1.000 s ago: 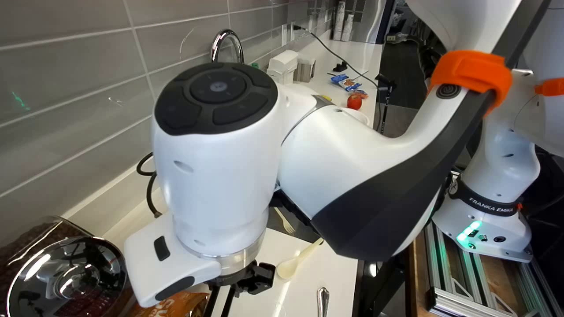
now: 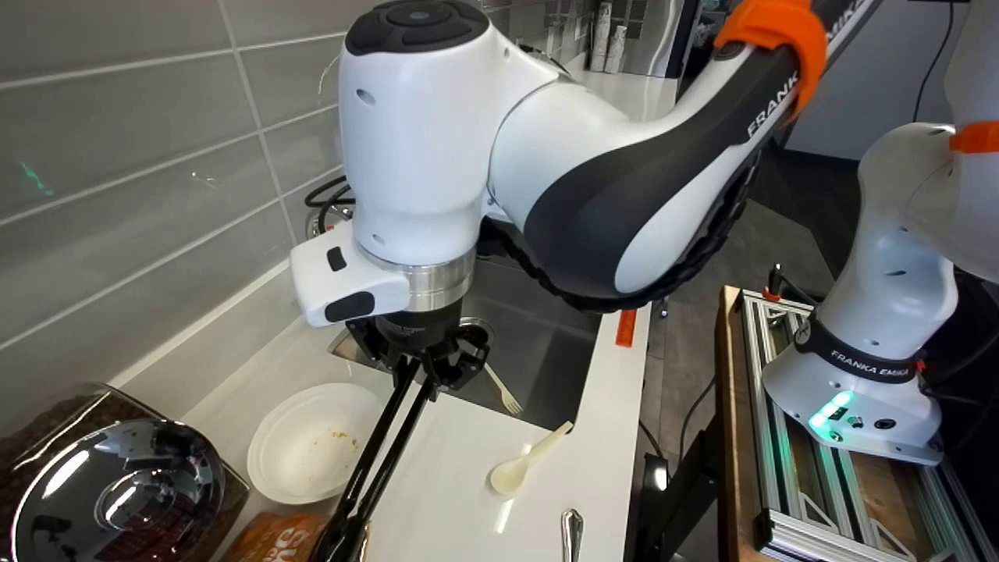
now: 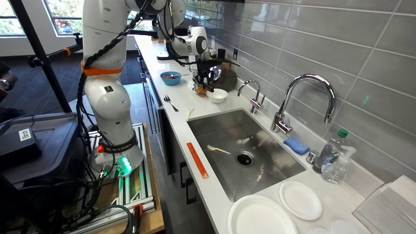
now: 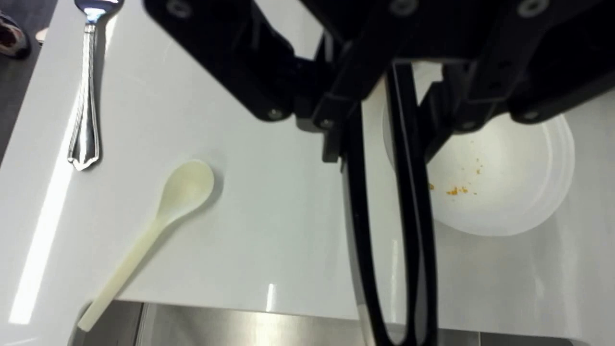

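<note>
My gripper [image 2: 423, 371] is above the counter between the white bowl and the spoon. It is shut on a long black tong-like utensil [image 4: 416, 202], whose two slim arms show a gap between them in the wrist view. In exterior view 1 the utensil runs down toward the bottom edge, where its end is hard to make out. The white bowl [image 4: 501, 179], holding a few orange crumbs, lies partly behind the utensil in the wrist view. An orange bag [image 2: 273, 538] sits by the bowl, cut off at the frame edge.
A pale spoon [image 4: 187, 187] rests with its handle over the sink edge. A metal fork [image 3: 170, 102], blue bowl [image 3: 171, 79] and glossy domed lid [image 2: 120, 496] are nearby. Another utensil [image 3: 218, 149] lies in the sink [image 3: 218, 171]. Counter between spoon and bowl is clear.
The arm has moved back, away from the exterior view 1 camera and toward the sink. The white bowl and the utensil's long arms now show where the arm hid them before.
</note>
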